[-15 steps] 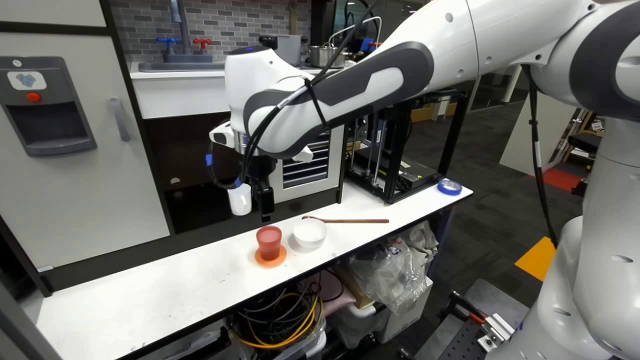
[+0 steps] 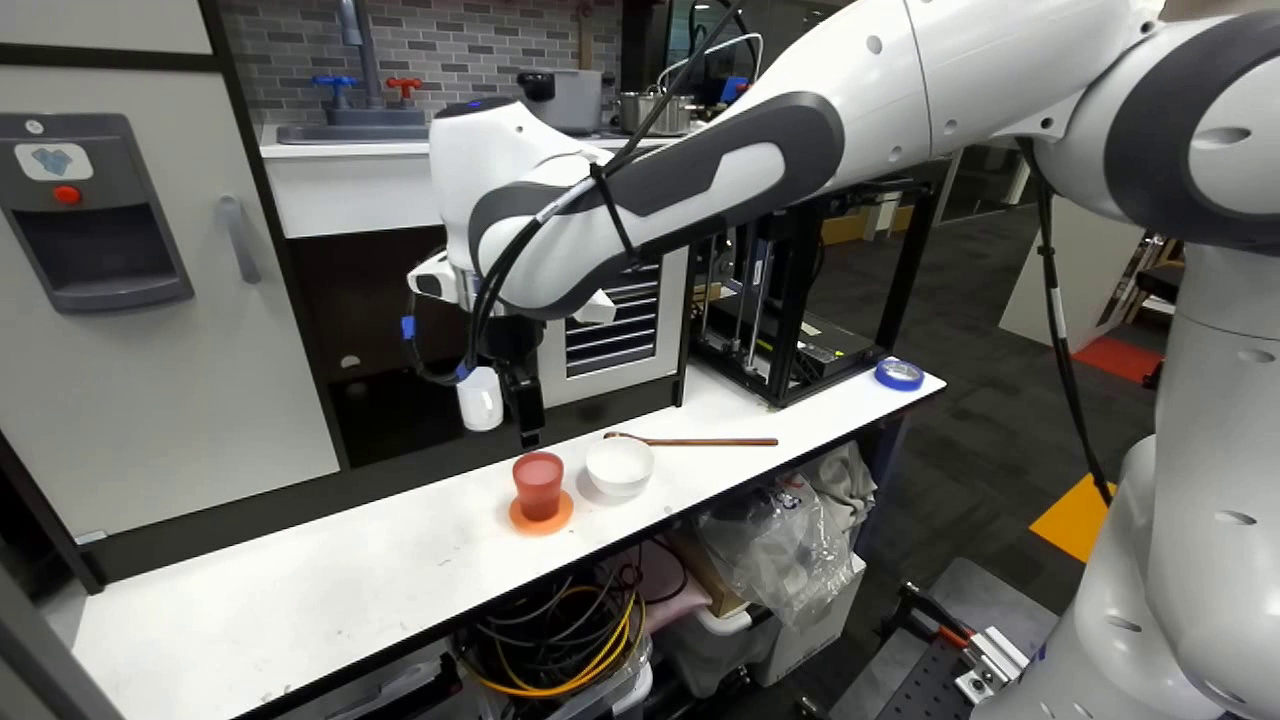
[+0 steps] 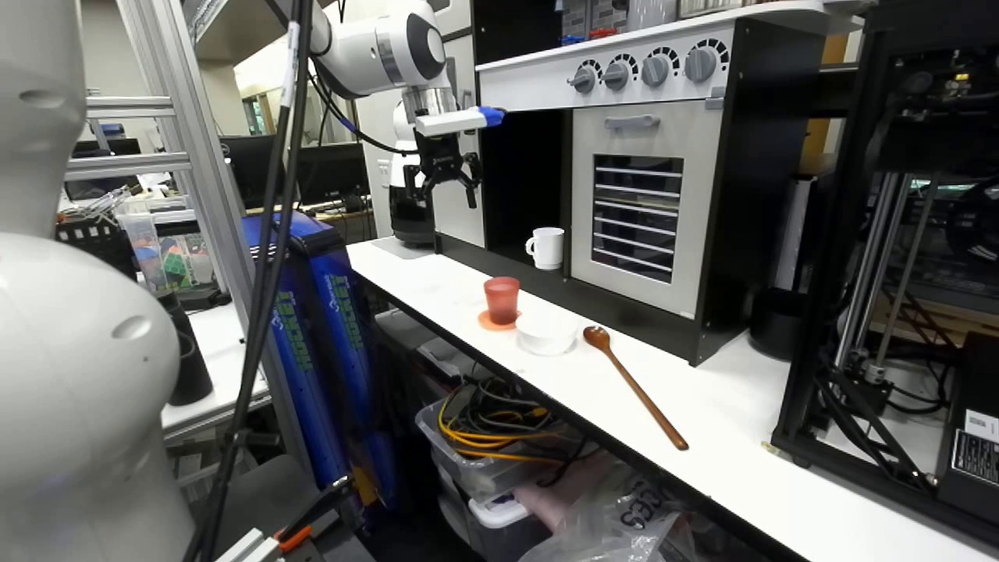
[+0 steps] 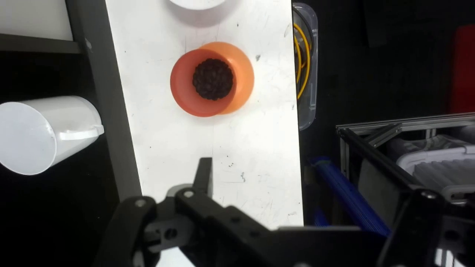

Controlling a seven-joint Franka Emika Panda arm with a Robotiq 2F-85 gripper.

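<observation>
My gripper [image 3: 451, 190] hangs open in the air above the bench, fingers apart with nothing between them. In exterior view 1 the gripper [image 2: 524, 414] appears just above a red cup [image 2: 539, 484]; exterior view 2 shows it well above the bench and left of the cup [image 3: 503, 300]. The cup stands upright on an orange round coaster [image 3: 488, 323]. From the wrist view, the cup [image 4: 182, 84] has dark, lumpy contents [image 4: 212, 79] at its bottom. A white bowl [image 2: 619, 466] sits beside it.
A white mug [image 3: 548, 248] stands in the dark cabinet opening behind the bench. Along the bench lie a wooden spoon [image 3: 646, 398] and blue tape [image 2: 899, 374]. A black-framed machine [image 2: 780, 324] occupies one end. The white bench top [image 2: 300, 600] left of the cup is clear.
In exterior view 1 the arm and gripper have shifted slightly to the left. The cup, coaster, bowl, spoon and mug stay where they were.
</observation>
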